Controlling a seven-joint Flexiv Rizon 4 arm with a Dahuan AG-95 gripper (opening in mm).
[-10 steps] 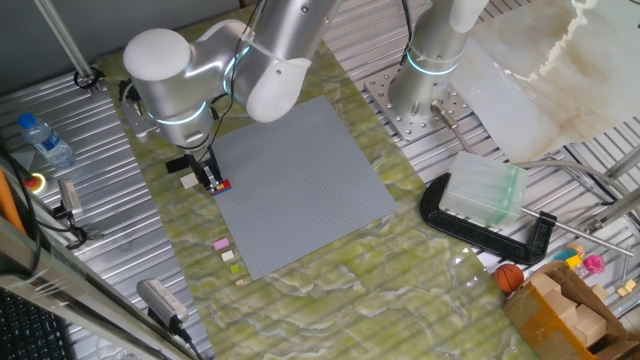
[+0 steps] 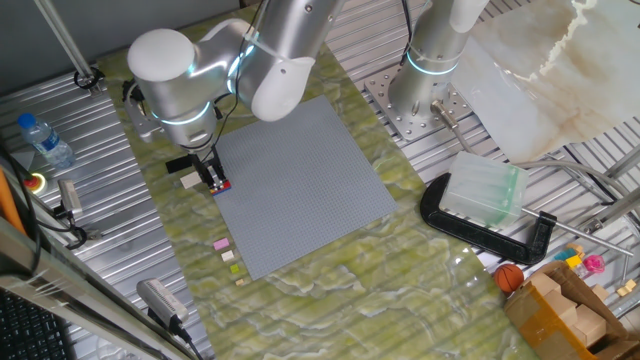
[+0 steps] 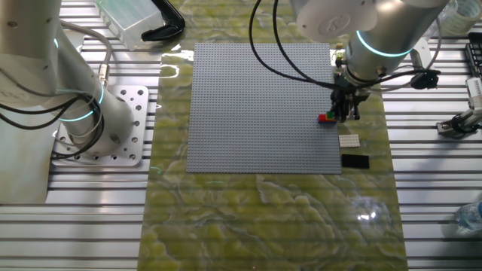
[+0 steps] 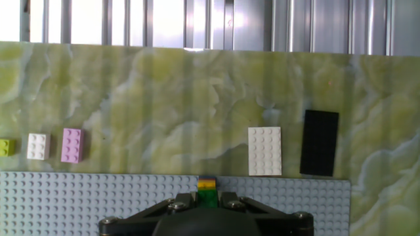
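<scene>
At the baseplate's edge stands a small stack of colored bricks; its green brick (image 4: pixel 207 197) and a yellow-orange brick (image 4: pixel 207 184) show in the wrist view. A red brick (image 3: pixel 325 118) is visible at the stack in exterior view 2, and a blue brick (image 2: pixel 221 190) low down in exterior view 1. My gripper is low over the grey baseplate (image 2: pixel 300 180), its fingers close against both sides of the green brick, seemingly shut on it. Whether the stack is seated on the studs cannot be told.
Beside the plate lie a white brick (image 4: pixel 264 151) and a black plate (image 4: pixel 319 143). Farther along are pink (image 4: pixel 72 145), small white (image 4: pixel 38 146) and lime (image 4: pixel 6 147) bricks. A black clamp (image 2: pixel 480 238) stands off the far side. Most of the baseplate is bare.
The arm has shifted very slightly, and the fingers look closer together around the stack than a second ago. The other bricks have not moved.
</scene>
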